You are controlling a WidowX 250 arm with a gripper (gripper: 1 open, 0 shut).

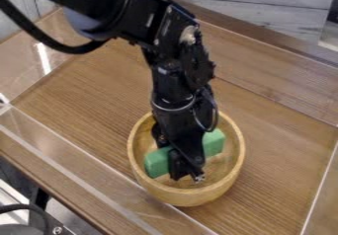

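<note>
My black gripper [179, 155] reaches down into a round tan wooden bowl [158, 188] on the table. It is shut on a green block [211, 141], which is tilted inside the bowl, its middle partly hidden behind the fingers. Whether the block touches the bowl's floor I cannot tell.
The wooden table top [79, 101] is bare to the left and right of the bowl. A pale plank wall [271, 12] stands at the back. A black cable lies at the lower left edge.
</note>
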